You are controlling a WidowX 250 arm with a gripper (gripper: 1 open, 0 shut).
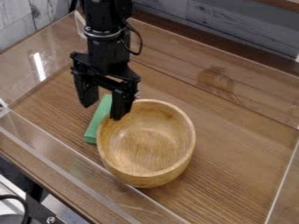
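The black gripper [101,96] hangs from the arm at the upper left, its fingers spread open over the green object [103,124] and the left rim of the tan oval bowl [152,149]. The green object lies left of the bowl, partly hidden behind the rim and gripper. The bowl looks empty. Whether the fingers touch anything is not clear.
The wooden table [222,96] is clear to the right and behind. A pale raised edge runs along the left, and a dark cable hangs at the lower left.
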